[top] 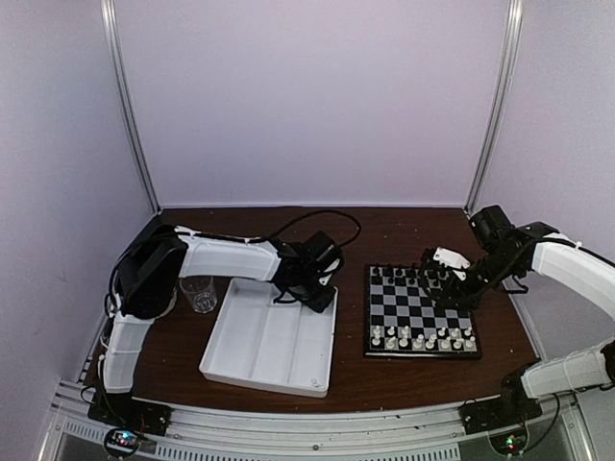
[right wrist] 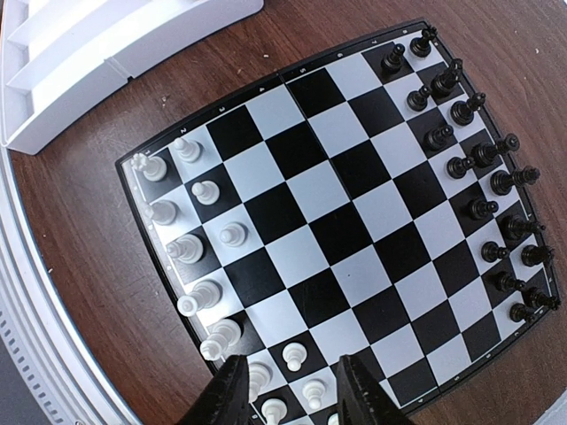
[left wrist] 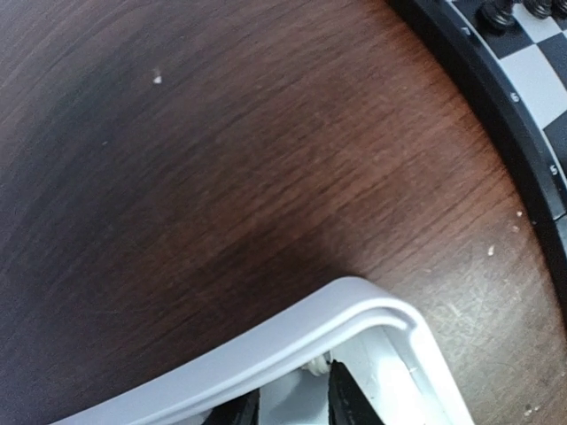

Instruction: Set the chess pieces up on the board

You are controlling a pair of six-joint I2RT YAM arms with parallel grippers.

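Note:
The chess board (top: pixel 404 307) holds black pieces (right wrist: pixel 483 155) along one side and white pieces (right wrist: pixel 185 249) along the other. My left gripper is down inside the white tray (top: pixel 252 346) at its back right corner, fingers apart at the frame's bottom, with a small white object (left wrist: pixel 316 366), likely a piece, beside the right finger, partly hidden by the rim. My right gripper hangs over the white side of the board, fingers open with nothing clearly held between them.
A clear glass (top: pixel 200 295) stands left of the tray, behind the left arm. The table (top: pixel 375 384) is bare in front of the board and between tray and board. Walls close the sides and back.

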